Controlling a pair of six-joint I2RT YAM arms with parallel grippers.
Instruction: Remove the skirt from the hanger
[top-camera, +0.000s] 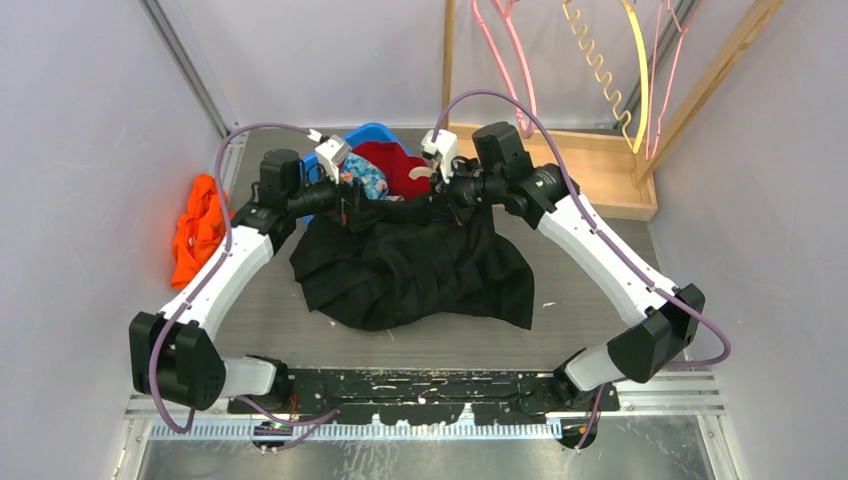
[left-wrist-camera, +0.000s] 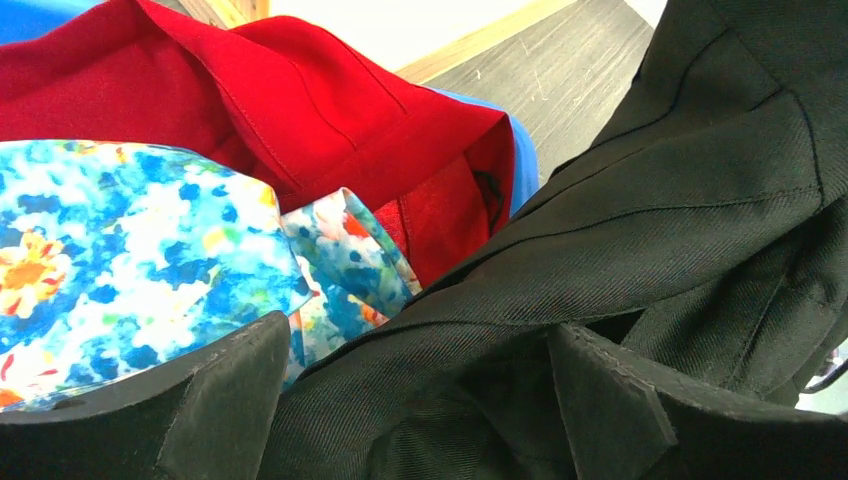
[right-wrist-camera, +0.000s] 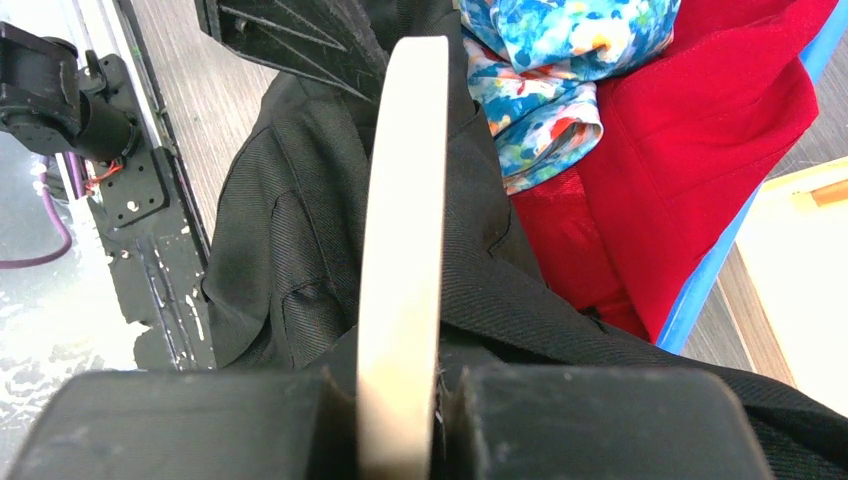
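Note:
The black skirt (top-camera: 410, 270) is bunched over the grey floor, raised toward both grippers at its upper edge. My right gripper (top-camera: 448, 200) is shut on a pale wooden piece (right-wrist-camera: 400, 250), apparently the hanger, with black cloth around it. My left gripper (top-camera: 350, 205) is open at the skirt's upper left, with a fold of black fabric (left-wrist-camera: 420, 350) lying between its fingers.
A blue bin (top-camera: 370, 130) behind holds red and floral cloth. An orange garment (top-camera: 198, 240) lies at left. A wooden rack (top-camera: 600, 185) with coloured hangers stands at back right. Grey floor is clear at front.

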